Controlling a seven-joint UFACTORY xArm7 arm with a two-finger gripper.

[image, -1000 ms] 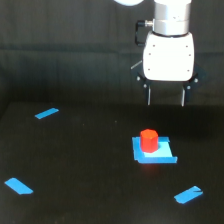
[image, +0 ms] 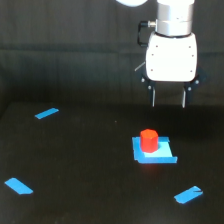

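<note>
A small red block stands on a light square edged with blue tape, right of the table's middle. High above and behind it hangs my white gripper, pointing down. Its two thin dark fingers are spread well apart, and nothing shows between them. A clear gap separates the fingertips from the red block.
Blue tape strips lie on the dark table: one at the back left, one at the front left and one at the front right. A dark curtain closes off the back. The table's left and middle are otherwise bare.
My gripper has shifted very slightly to the right in the view. The red block and the tape strips have stayed where they were.
</note>
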